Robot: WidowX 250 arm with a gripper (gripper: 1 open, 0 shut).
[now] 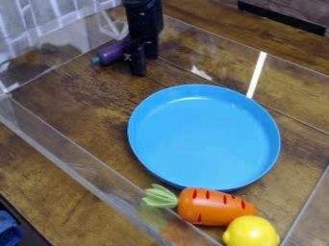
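Observation:
My black gripper (141,55) is low over the wooden table at the back left, with its fingers pointing down. It is open, beside a purple eggplant-like toy (112,53) with a green tip. The gripper partly hides that toy, and I cannot tell whether they touch.
A large blue plate (203,137) fills the middle right. A toy carrot (213,207) and a lemon (251,232) lie at the front right. Transparent walls edge the area. The wooden surface left of the plate (77,106) is clear.

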